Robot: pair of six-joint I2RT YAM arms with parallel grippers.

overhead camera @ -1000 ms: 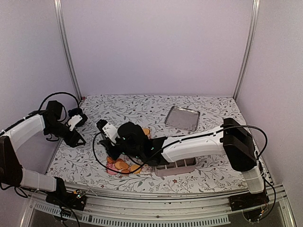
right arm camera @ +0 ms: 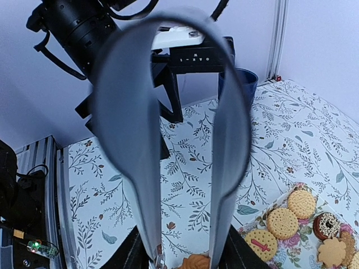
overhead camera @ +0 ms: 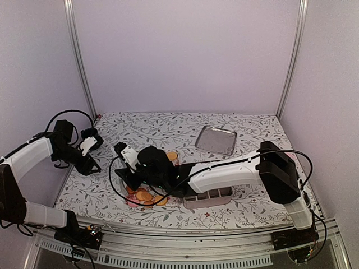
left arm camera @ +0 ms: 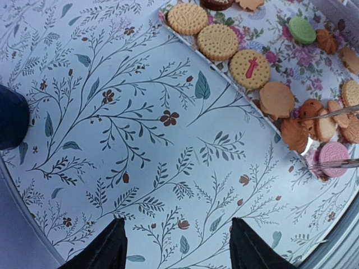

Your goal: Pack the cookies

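A floral tray of assorted cookies point(left arm camera: 249, 67) lies at the front centre, partly hidden under my right arm in the top view. My right gripper point(overhead camera: 126, 179) is over its left end, holding metal tongs point(right arm camera: 123, 123) whose tips reach down toward an orange-brown cookie point(right arm camera: 195, 261); whether they grip it is unclear. A pink cookie point(left arm camera: 333, 157) lies near the tong tips. My left gripper stands apart to the left over bare table, open with nothing between its fingers. A compartmented box point(overhead camera: 207, 199) sits beneath my right arm, mostly hidden.
An empty grey tray point(overhead camera: 216, 140) lies at the back right. A dark blue cup point(left arm camera: 11, 117) stands at the left edge behind my left gripper. The table between the cup and cookies is clear.
My right gripper and arm have shifted very slightly over the cookie tray. My left arm is almost unchanged.
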